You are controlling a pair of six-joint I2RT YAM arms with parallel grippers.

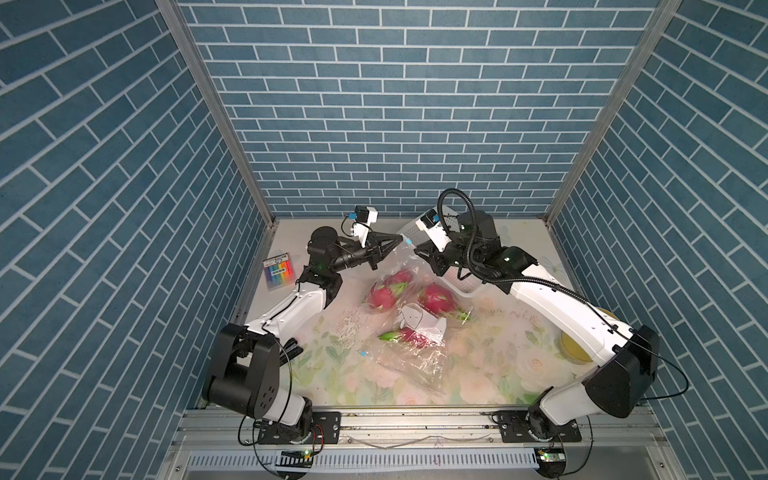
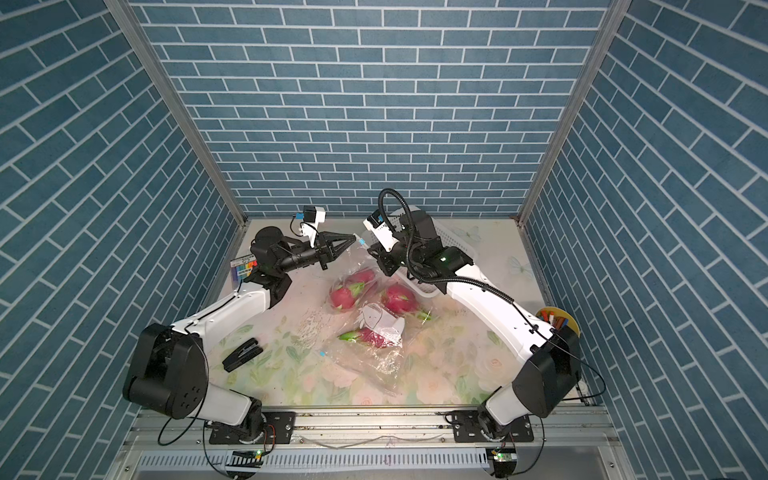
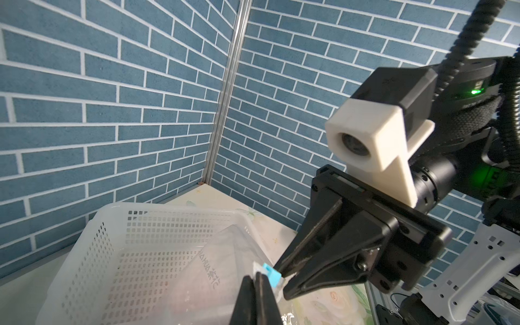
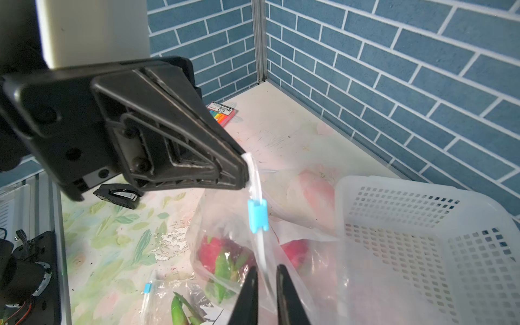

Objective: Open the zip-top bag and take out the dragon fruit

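Observation:
A clear bag holding dragon fruit (image 1: 384, 296) hangs by its top from my left gripper (image 1: 400, 238), whose shut tips hold the white zip strip with a blue slider (image 4: 257, 215). My right gripper (image 1: 424, 252) faces it from the right, its fingertips beside the strip below the slider; its fingers look slightly parted in the right wrist view. Another bag with dragon fruit (image 2: 372, 336) and a white label lies in front on the table, and a further dragon fruit (image 2: 400, 299) lies to the right.
A white perforated basket (image 4: 411, 227) stands behind the bags. A stapler (image 2: 242, 354) and a colored marker pack (image 1: 279, 269) lie at left, a yellow tub (image 2: 557, 320) at far right. The front right of the table is clear.

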